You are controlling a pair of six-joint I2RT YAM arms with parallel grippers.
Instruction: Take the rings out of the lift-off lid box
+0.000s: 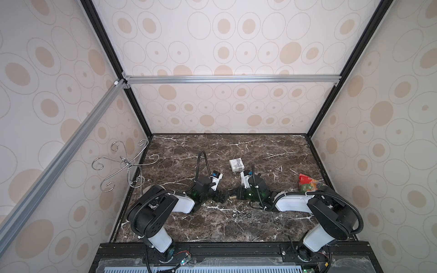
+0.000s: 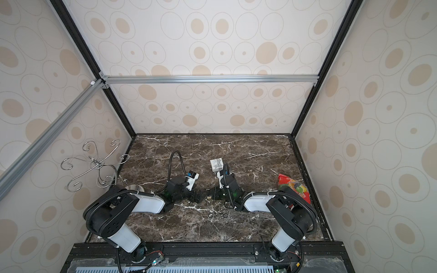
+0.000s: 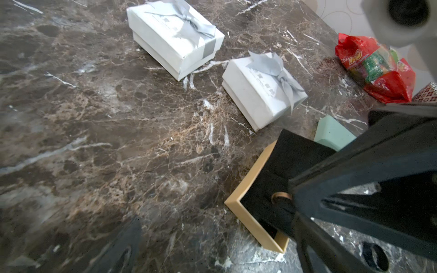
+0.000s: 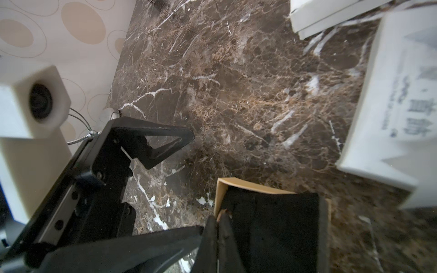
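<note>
The tan open box (image 3: 257, 227) with a black insert (image 4: 282, 232) lies beneath my grippers on the marble table. A copper ring (image 3: 280, 196) shows at the insert, right beside the tips of my right gripper, which is shut. Whether its fingertips pinch the ring (image 4: 221, 213) cannot be told. To the box's left, my left gripper stands open, with nothing in its grasp; one finger reaches in close to the box's edge. From above, the arms cover most of the box.
Two white boxes with grey bows, a farther one (image 3: 175, 34) and a nearer one (image 3: 264, 88), lie beyond. A mint-green box (image 3: 334, 132) sits to the right of the insert. Loose rings (image 1: 248, 215) lie in front. A red bag (image 1: 309, 183) stands right; the back is otherwise clear.
</note>
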